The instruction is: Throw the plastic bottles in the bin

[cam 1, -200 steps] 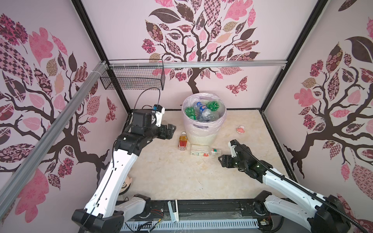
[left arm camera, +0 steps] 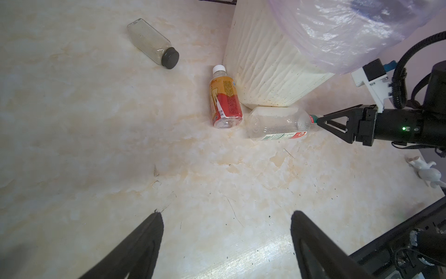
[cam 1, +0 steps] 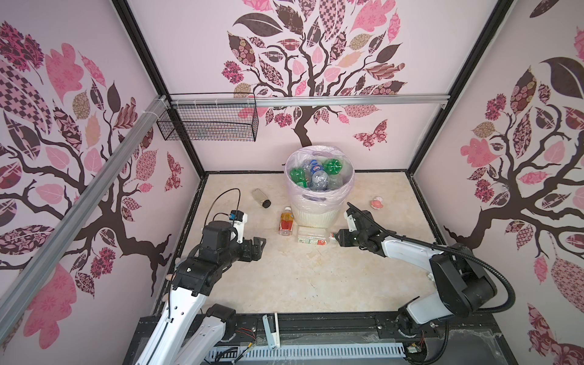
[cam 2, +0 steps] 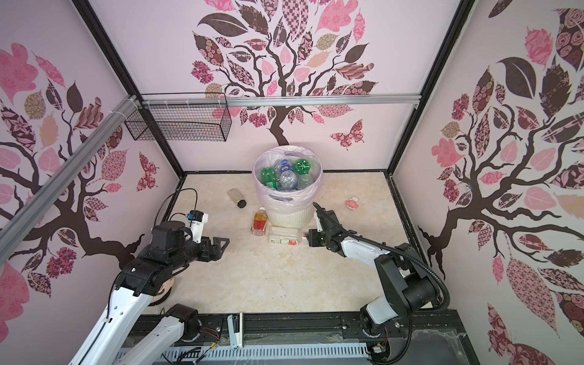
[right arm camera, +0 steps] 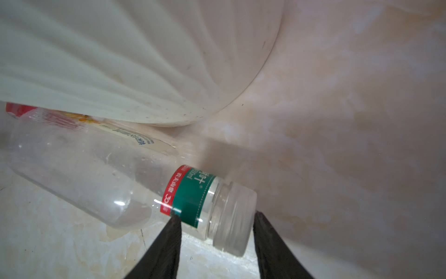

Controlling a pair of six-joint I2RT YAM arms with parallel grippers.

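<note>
A clear bottle with a white cap (right arm camera: 234,218) lies on its side at the foot of the bin (left arm camera: 269,55). My right gripper is shut on this clear bottle at its neck, one finger on each side. An orange-labelled bottle (left arm camera: 225,100) lies just left of it, near the bin's base. Farther left, a clear bottle with a black cap (left arm camera: 155,44) lies flat. My left gripper stands open over bare floor, nothing between its fingers. Green and clear bottles (cam 1: 319,179) fill the lined bin.
A wire basket (cam 1: 210,121) hangs on the rail at back left. A small pink item (cam 1: 376,202) lies right of the bin. In the left wrist view, a white figurine (left arm camera: 427,172) sits at the right edge. The front floor is clear.
My left arm has come back toward the front, away from the bin. My right gripper has moved left and closed on the clear bottle's neck. The bottles in the bin have settled.
</note>
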